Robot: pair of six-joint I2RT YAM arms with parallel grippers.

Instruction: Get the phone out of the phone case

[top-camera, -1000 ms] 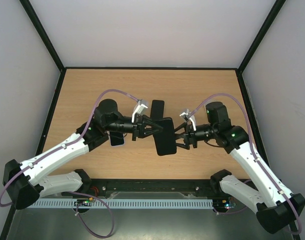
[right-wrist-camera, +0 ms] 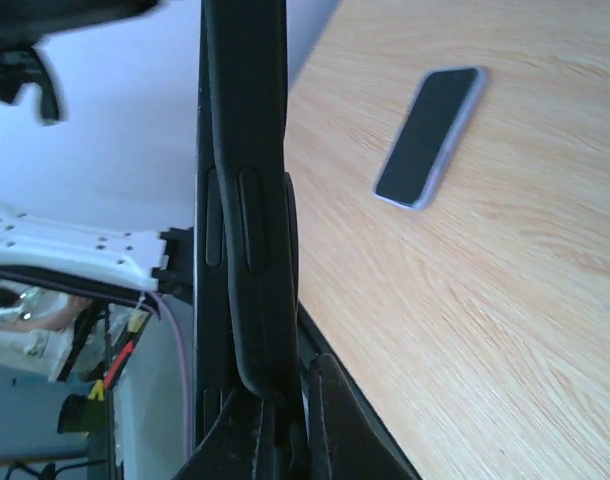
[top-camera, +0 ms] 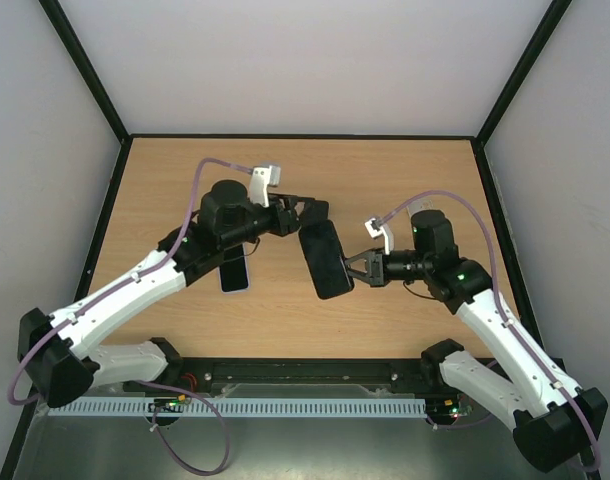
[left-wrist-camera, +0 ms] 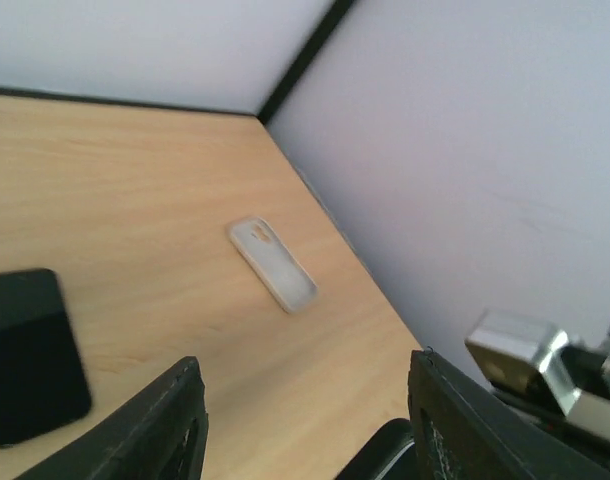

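A black phone in its black case point(top-camera: 325, 260) hangs tilted above the middle of the table, and my right gripper point(top-camera: 351, 266) is shut on its lower right edge. In the right wrist view the case's side point(right-wrist-camera: 250, 220) stands edge-on with its raised buttons showing. Near the top end of the case, my left gripper is open and nothing sits between its fingertips. One corner of the held case point(left-wrist-camera: 380, 455) shows low in the left wrist view, beside the right-hand finger.
A second black phone-shaped slab point(left-wrist-camera: 35, 365) lies on the table, partly covered in the top view. Left of centre lies a phone with a pale lilac rim point(right-wrist-camera: 430, 135). An empty light case point(left-wrist-camera: 273, 262) rests toward the right wall.
The left gripper has let go of the case and moved away toward the back. My right gripper has closed on the case, which has tilted.
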